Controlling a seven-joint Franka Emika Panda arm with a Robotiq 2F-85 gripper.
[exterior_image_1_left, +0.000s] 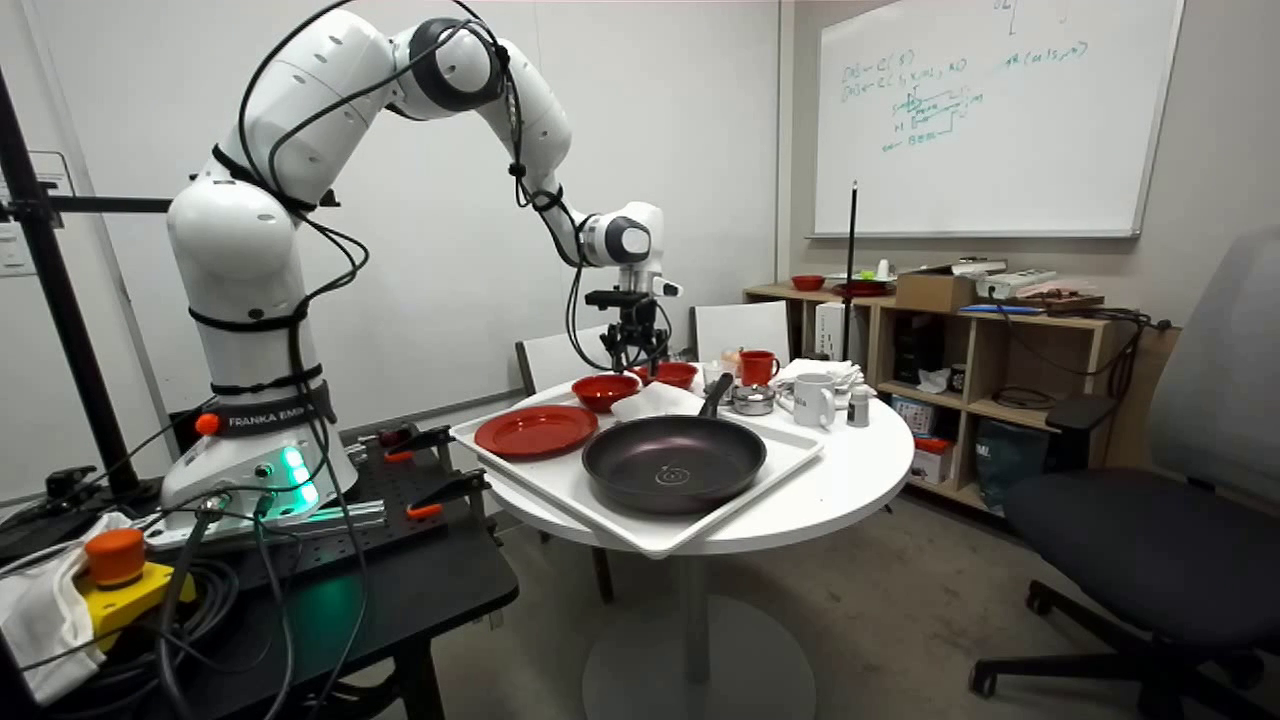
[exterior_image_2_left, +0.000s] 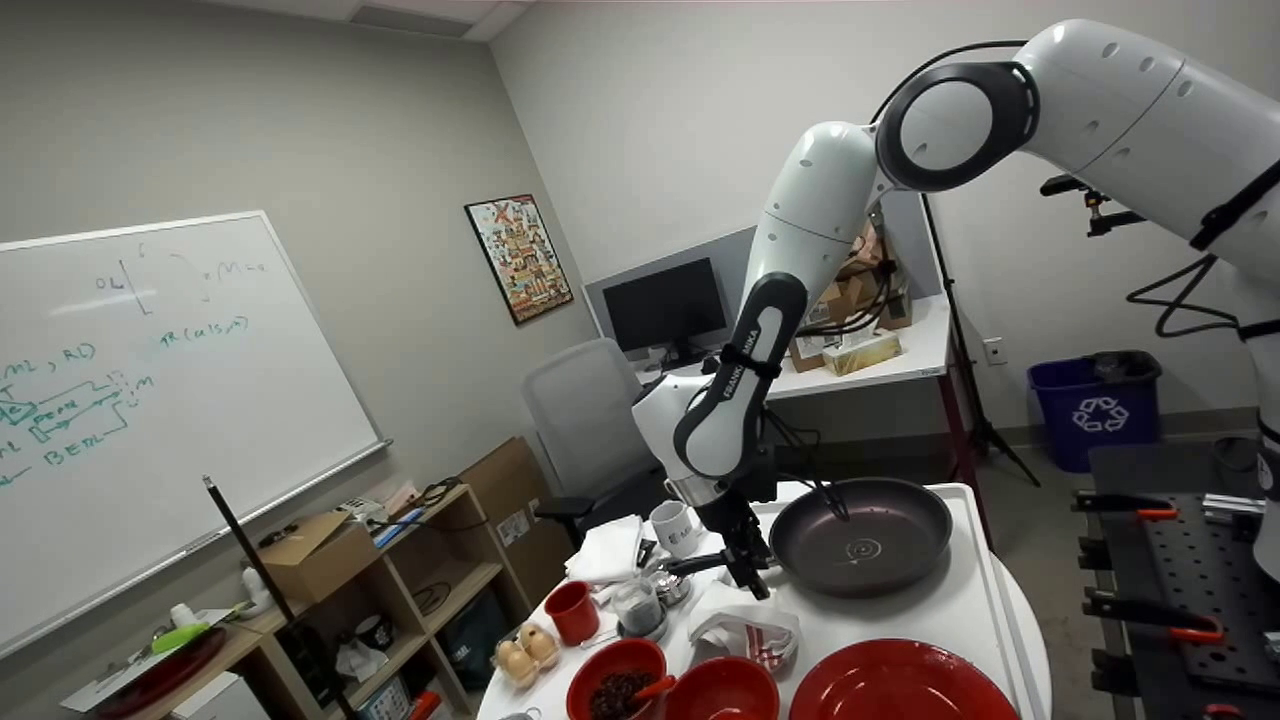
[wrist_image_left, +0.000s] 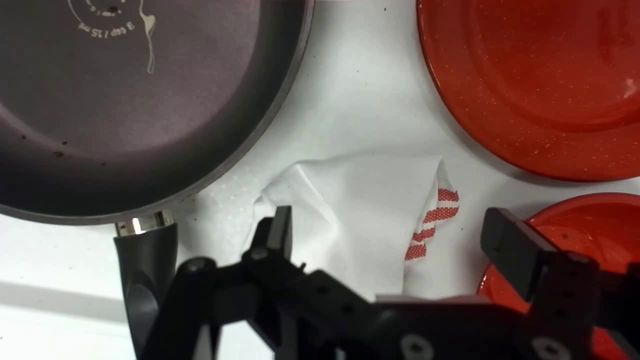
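Note:
My gripper stands open above the table, its fingers set wide apart with nothing held between them. Below it in the wrist view lies a crumpled white cloth (wrist_image_left: 360, 210) with red stripes at one edge. Part of the cloth is hidden by the gripper body. A dark frying pan (wrist_image_left: 174, 108) is to the left, its black handle (wrist_image_left: 146, 264) partly covered by the gripper. To the upper right sits a red plate (wrist_image_left: 540, 120). One finger overlaps the edge of a red bowl (wrist_image_left: 588, 222) in that view. From the side, the gripper (exterior_image_2_left: 750, 564) hangs near the pan and cloth (exterior_image_2_left: 744, 630).
A white tray (exterior_image_1_left: 576, 504) carries the pan and plate. Behind them stand a red mug (exterior_image_2_left: 572, 612), a white mug (exterior_image_2_left: 674, 528), eggs (exterior_image_2_left: 525, 654) and a bowl with dark contents (exterior_image_2_left: 618, 694). Bare white surface shows between pan and plate.

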